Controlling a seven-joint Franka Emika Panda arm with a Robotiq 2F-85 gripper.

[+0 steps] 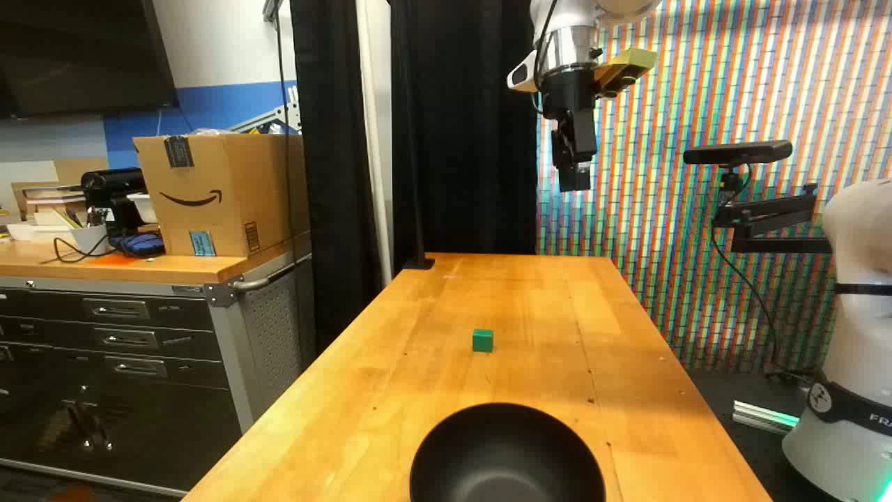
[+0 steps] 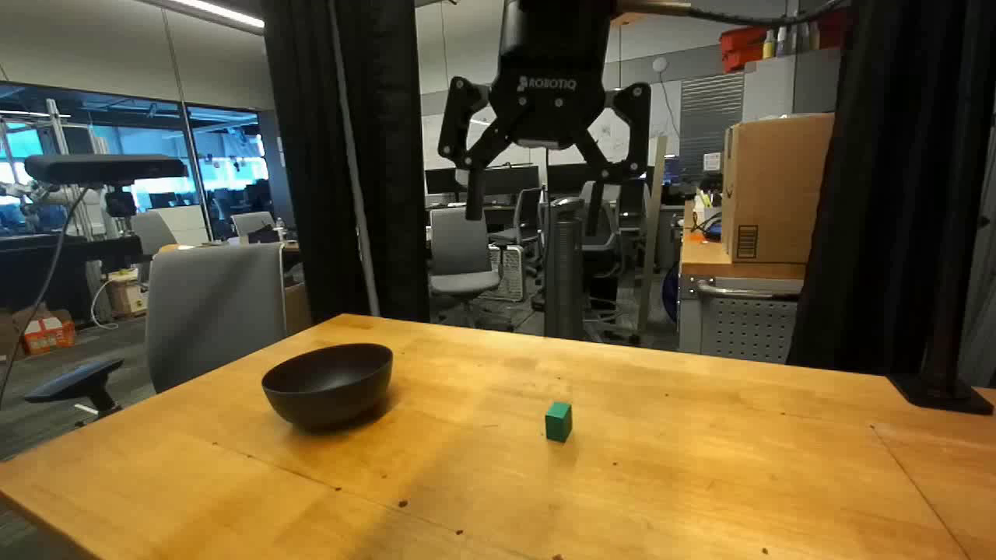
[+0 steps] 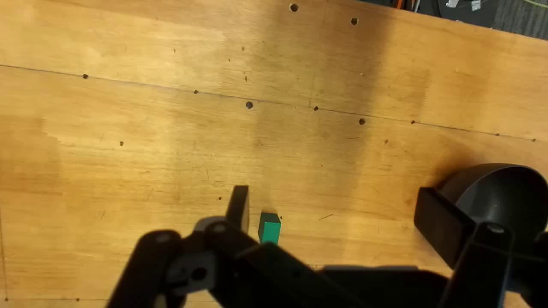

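Note:
A small green block stands alone on the wooden table, near its middle. To one side of it sits a round black bowl, which looks empty where its inside shows. High above the table hangs my gripper, its two fingers wide apart and only air between them. From the wrist, the green block appears close to the left finger, partly covered by the gripper's linkage, and the black bowl lies behind the right finger. In the first exterior view the gripper is well clear of the green block.
The wooden table is otherwise mostly bare, with wide free room around the block. A black stand base occupies the table's far corner. Off the table are a cardboard box on a workbench and a camera on a side arm.

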